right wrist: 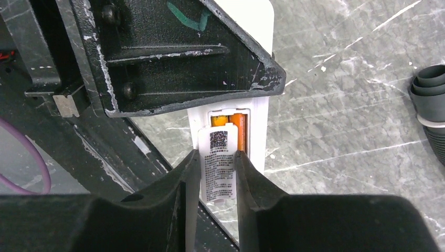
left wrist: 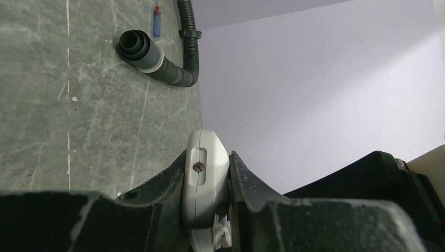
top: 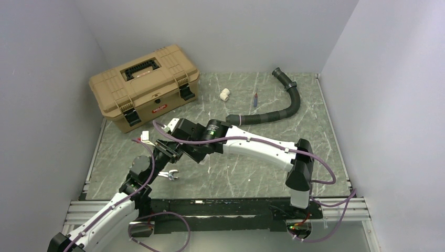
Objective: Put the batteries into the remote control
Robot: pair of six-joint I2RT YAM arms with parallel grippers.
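In the right wrist view a white remote control (right wrist: 257,136) shows its battery compartment with an orange battery (right wrist: 237,128) and a yellow one (right wrist: 219,119) inside. My right gripper is shut on the white battery cover (right wrist: 217,173), which lies over the lower part of that compartment. My left gripper is shut on the remote, whose white end (left wrist: 204,163) shows between its fingers in the left wrist view. In the top view the two grippers meet left of centre, largely hiding the remote.
A tan toolbox (top: 144,89) stands back left. A black hose (top: 262,117), white fittings (top: 224,95) and a small blue tool (top: 255,101) lie toward the back. Pliers (top: 169,175) lie beneath the arms at front left. The right side of the table is mostly clear.
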